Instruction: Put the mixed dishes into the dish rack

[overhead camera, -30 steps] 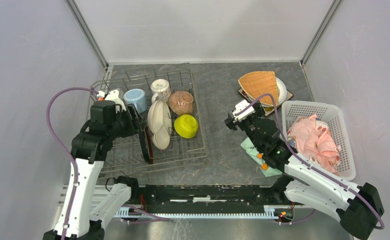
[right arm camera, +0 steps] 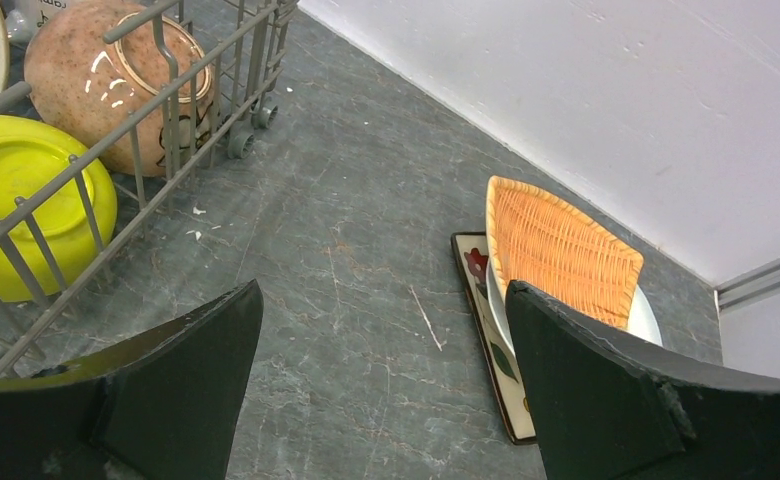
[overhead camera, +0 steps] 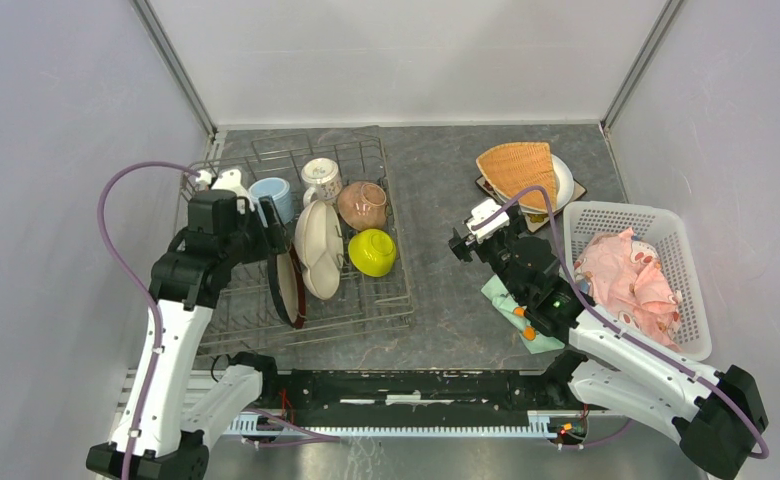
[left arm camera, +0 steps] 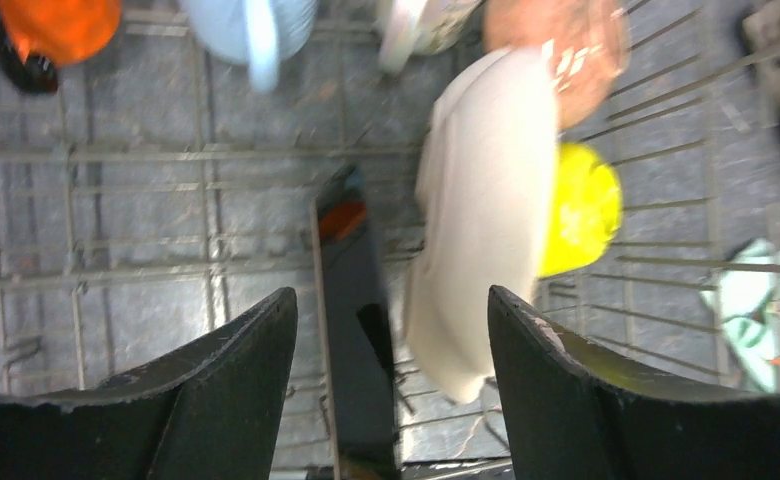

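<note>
The wire dish rack (overhead camera: 386, 305) holds a blue mug (overhead camera: 271, 190), a patterned mug (overhead camera: 320, 178), a brown bowl (overhead camera: 363, 205), a yellow bowl (overhead camera: 373, 253), cream dishes (overhead camera: 318, 250) and a dark-rimmed dish (overhead camera: 288, 295) standing on edge. My left gripper (overhead camera: 266, 225) is open above the rack; its wrist view shows the dark dish (left arm camera: 351, 310) below and between the fingers. My right gripper (overhead camera: 471, 242) stands open over bare counter right of the rack, with nothing between its fingers.
An orange woven tray (overhead camera: 516, 165) lies on a white plate and a rectangular tray at back right. A basket (overhead camera: 686, 290) with pink cloth and a green cloth (overhead camera: 506, 310) are at right. The middle counter is clear.
My left gripper has moved slightly over the rack; the dark dish leans a little differently. The right arm is still.
</note>
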